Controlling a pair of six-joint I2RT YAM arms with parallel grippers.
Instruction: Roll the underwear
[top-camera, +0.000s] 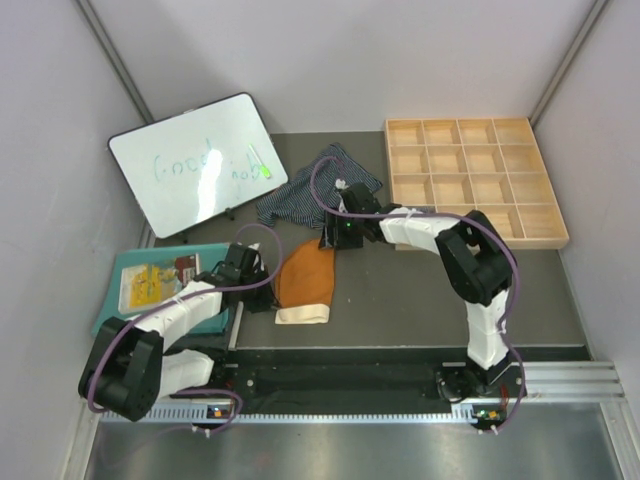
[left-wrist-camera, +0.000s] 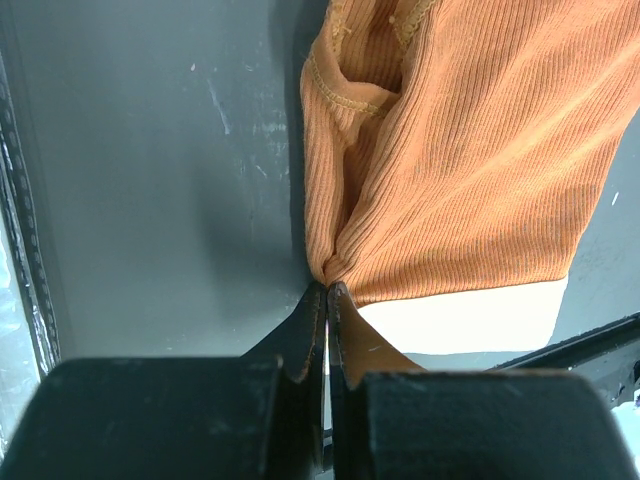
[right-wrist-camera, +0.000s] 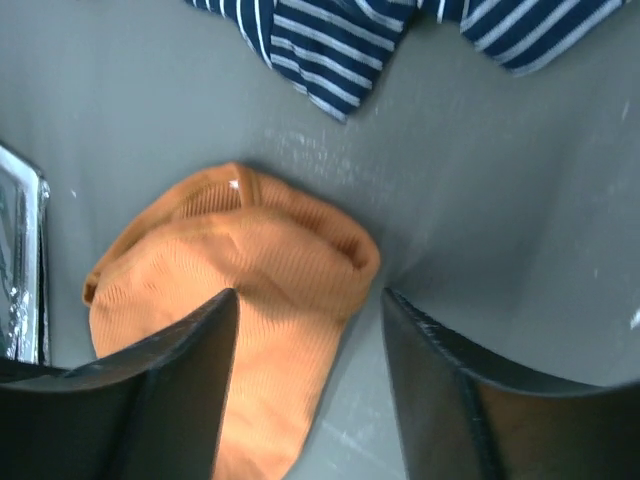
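Note:
The orange ribbed underwear (top-camera: 305, 275) lies on the dark table, its white waistband (left-wrist-camera: 460, 318) toward the front. My left gripper is shut at the lower left edge of the fabric, where the band starts; whether cloth is between the tips cannot be told. My right gripper is over the far end of the underwear, fingers apart either side of the folded orange edge (right-wrist-camera: 290, 240).
A striped cloth (top-camera: 318, 185) lies behind the underwear. A whiteboard (top-camera: 190, 160) is at the back left, a teal tray (top-camera: 125, 280) at the left, a wooden compartment box (top-camera: 475, 190) at the right. Bare table lies at front right.

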